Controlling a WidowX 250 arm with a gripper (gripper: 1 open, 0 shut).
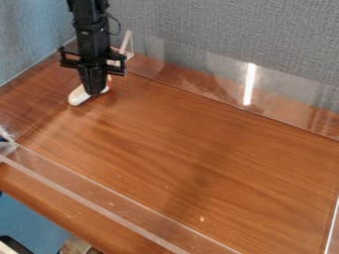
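My black gripper [93,79] is low over the back left of the wooden table, directly on a small white oblong object [78,95] that lies beneath it. The gripper hides much of that object, and its fingers are too dark and small to show whether they are open or closed on it.
The wooden tabletop [199,169] is clear across the middle and right. Transparent low walls edge it at the back, front and right, with a grey wall behind.
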